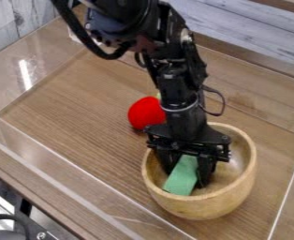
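The black arm reaches down from the top centre, and my gripper [188, 159] is low inside a round wooden bowl [225, 200] at the lower right. It is shut on a green object [181, 178] lying in the bowl; the fingertips are partly hidden by the bowl and the dark gripper body.
A red round object [146, 112] sits just left of the arm, behind the bowl, with a small light green item mostly hidden behind it. The wooden table [75, 112] is clear on the left. A white plank wall runs along the back.
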